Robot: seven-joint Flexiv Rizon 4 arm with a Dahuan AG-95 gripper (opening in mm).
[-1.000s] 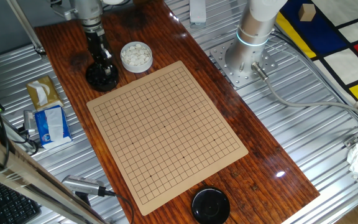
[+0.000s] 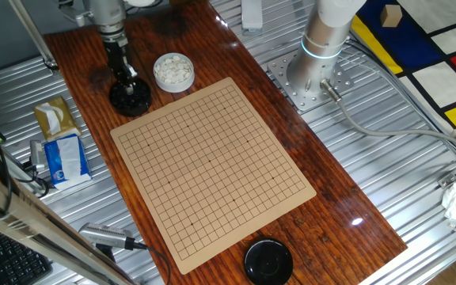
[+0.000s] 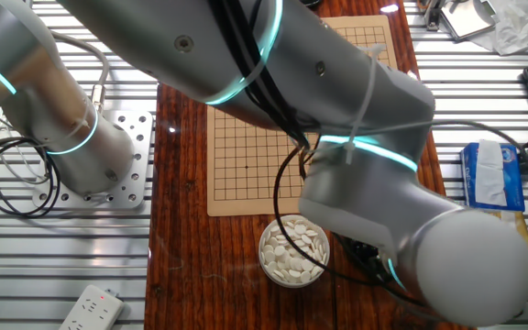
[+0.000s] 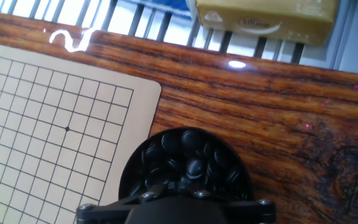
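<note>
My gripper reaches down into the bowl of black stones [image 4: 194,168], its fingertips close together among or just over the stones. Whether a stone sits between them is hidden by the dark fingers against dark stones. In exterior view 1 the same black bowl [image 2: 131,98] stands at the table's far left, beside the corner of the board. A wooden Go board [image 2: 212,170] lies bare, with no stones on its grid. Right of the black bowl is a white bowl [image 2: 173,72] full of white stones. The arm covers most of the gripper in exterior view 2.
An empty-looking black dish [image 2: 267,261] sits by the board's near edge. Off the table's left side lie a yellow packet [image 2: 57,119] and a blue packet [image 2: 67,161]. The arm's base [image 2: 311,79] stands to the right. Bare wood runs along the board's right side.
Over the last second my gripper has shifted very slightly at the black bowl. The bowls and board have stayed where they were.
</note>
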